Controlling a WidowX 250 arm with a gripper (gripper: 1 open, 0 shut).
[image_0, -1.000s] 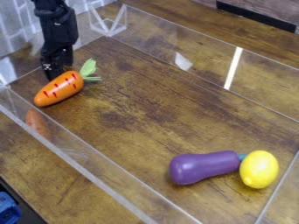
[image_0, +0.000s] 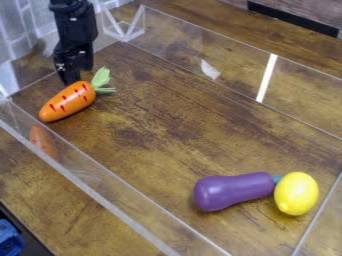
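My black gripper (image_0: 72, 70) hangs at the upper left, just above and behind an orange toy carrot (image_0: 67, 101) with green leaves, which lies on the wooden floor of a clear-walled enclosure. I cannot tell whether the fingers are open or shut. At the lower right a purple toy eggplant (image_0: 230, 191) lies beside a yellow lemon-like toy (image_0: 295, 194).
Clear plastic walls border the wooden surface (image_0: 174, 130), with a white strip (image_0: 266, 78) at the back right. The middle is free. A blue object (image_0: 7, 238) shows at the lower left corner, outside the walls.
My gripper has shifted slightly over the last second near the carrot's leafy end. The toys have not visibly moved.
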